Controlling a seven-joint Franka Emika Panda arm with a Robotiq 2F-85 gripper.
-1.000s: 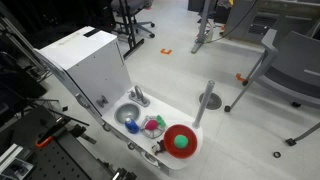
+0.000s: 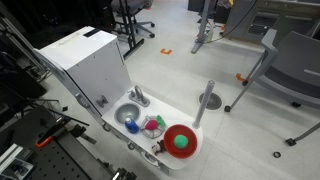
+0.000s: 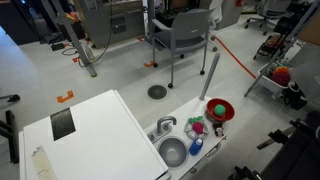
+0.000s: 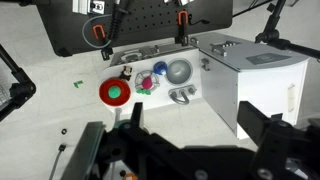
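Note:
A red bowl stands at the end of a small white counter, with a round green object inside it. Beside the bowl, pink and green items sit in a small rack. A blue cup-like item is between the rack and a grey sink with a faucet. In the wrist view my gripper spreads its black fingers wide over the floor near the counter, with nothing visible between them.
A white cabinet rises at the sink end of the counter. An upright grey post stands by the bowl. A dark table borders the counter, and a chair stands on the open floor.

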